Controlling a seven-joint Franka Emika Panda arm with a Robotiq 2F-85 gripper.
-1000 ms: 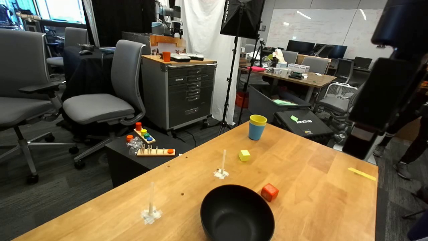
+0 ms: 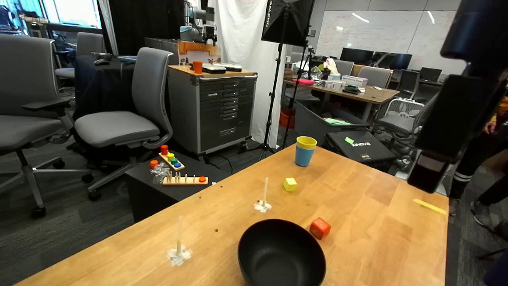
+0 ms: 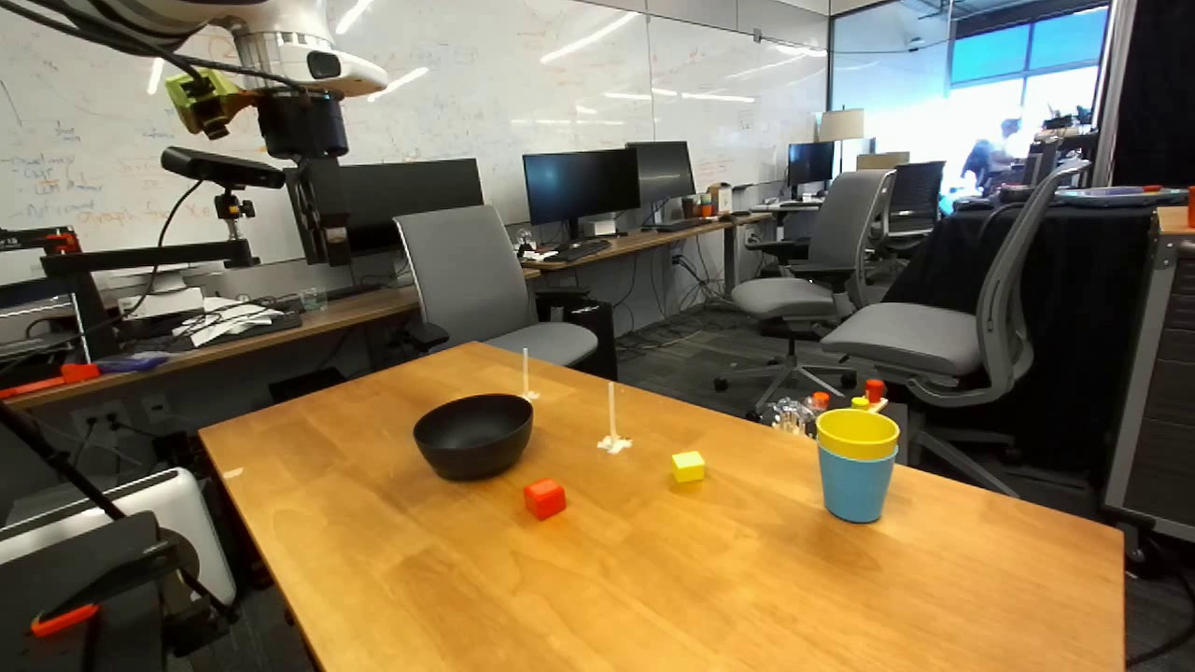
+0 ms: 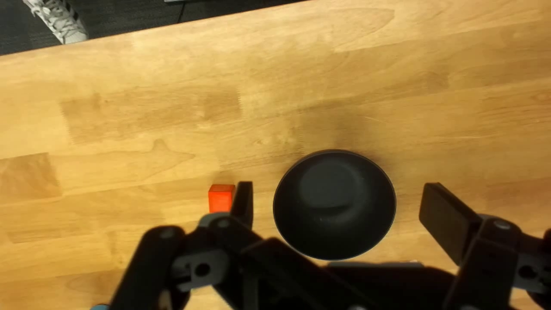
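A black bowl (image 2: 281,255) rests on the wooden table (image 3: 426,571), empty inside. Close beside it lies a red block (image 3: 544,498), also visible in the wrist view as a red block (image 4: 221,198) partly covered by a finger. A smaller yellow block (image 2: 290,184) sits farther along the table. Near the far end stands a blue cup (image 3: 856,483) with a yellow cup (image 3: 858,430) nested in its top. High above the table, my gripper has its fingers wide apart; the bowl shows below, between them, and nothing is held.
Two thin upright pegs, one near peg (image 2: 179,236) and one farther peg (image 2: 265,193), are taped to the table along one edge. A yellow tape strip (image 2: 429,206) marks the opposite edge. Broad stretches of tabletop are bare.
The gripper has shifted slightly in exterior view 1. A person's legs in the background have moved. The bowl, blocks and cups stay where they were.
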